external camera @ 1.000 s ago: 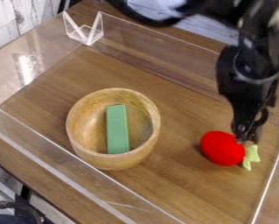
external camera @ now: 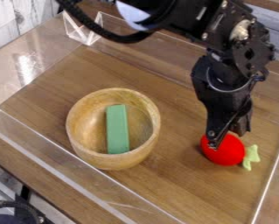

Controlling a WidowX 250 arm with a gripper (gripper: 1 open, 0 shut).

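My black gripper (external camera: 219, 132) reaches down from the top of the camera view on the right, its tip low over a round red object (external camera: 226, 153) with a pale green leafy top (external camera: 251, 158). The fingers look shut; whether they touch the red object I cannot tell. A wooden bowl (external camera: 84, 137) sits left of centre, holding a green block (external camera: 117, 129).
The wooden table (external camera: 129, 192) has clear edging along its sides. Bare wood lies behind the bowl and in front of the red object. Black cables show at the lower left corner.
The arm has shifted, its gripper now lower over the red object and its upper part at a different angle. The bowl and block have not moved.
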